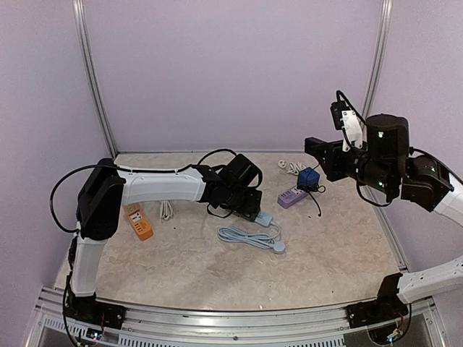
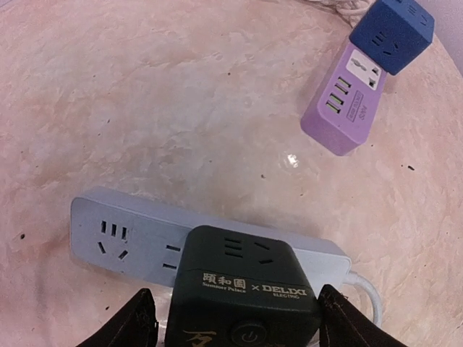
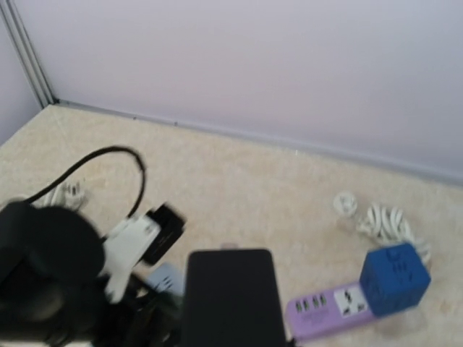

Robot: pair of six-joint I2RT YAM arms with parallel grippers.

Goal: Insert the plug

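My left gripper is shut on a dark green cube socket (image 2: pixel 242 285), with one finger at either side. Beneath the cube lies a pale blue power strip (image 2: pixel 130 242), whose middle it covers; whether the two are joined cannot be told. From above, the left gripper (image 1: pixel 249 206) hides most of cube and strip. On the right, my right gripper (image 1: pixel 329 155) is shut on a black adapter (image 1: pixel 316 147), held in the air with its thin cable (image 1: pixel 317 204) dangling. That adapter (image 3: pixel 230 296) fills the bottom middle of the right wrist view, hiding the fingertips.
A purple strip (image 2: pixel 343 101) has a blue cube (image 2: pixel 394 32) at its far end. The pale blue cable coil (image 1: pixel 246 236) lies in front of the left gripper. An orange strip (image 1: pixel 140 225) sits at left. The front of the table is clear.
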